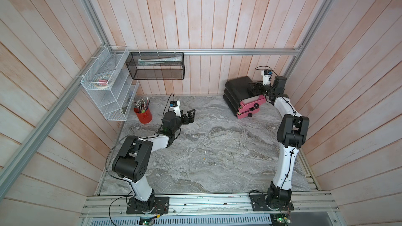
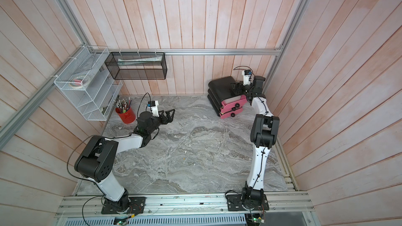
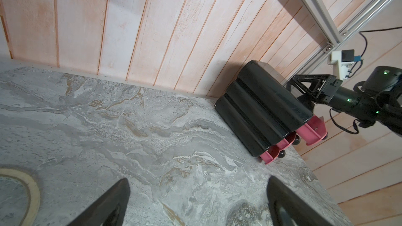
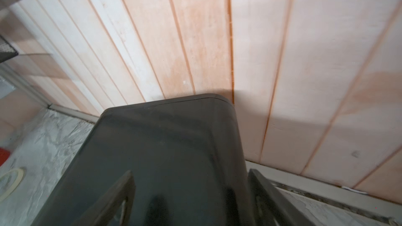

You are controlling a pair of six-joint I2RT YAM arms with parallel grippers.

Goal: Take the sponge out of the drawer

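The black drawer cabinet (image 1: 240, 82) stands at the back right, with pink drawers (image 1: 260, 99) and round black knobs facing front right. In the left wrist view, the top pink drawer (image 3: 312, 130) sticks out from under the black casing. My right gripper (image 1: 254, 86) is over the cabinet's right side near that drawer. Its fingers (image 4: 125, 196) stand apart in front of the dark casing; whatever lies lower between them is out of frame. I cannot make out a sponge in any view. My left gripper (image 1: 191, 116) hangs open and empty over the table.
A red cup (image 1: 144, 116) of pens stands at the left, beneath a white wire rack (image 1: 109, 88). A black mesh basket (image 1: 155, 73) hangs on the back rail. The middle and front of the grey table (image 1: 209, 154) are clear.
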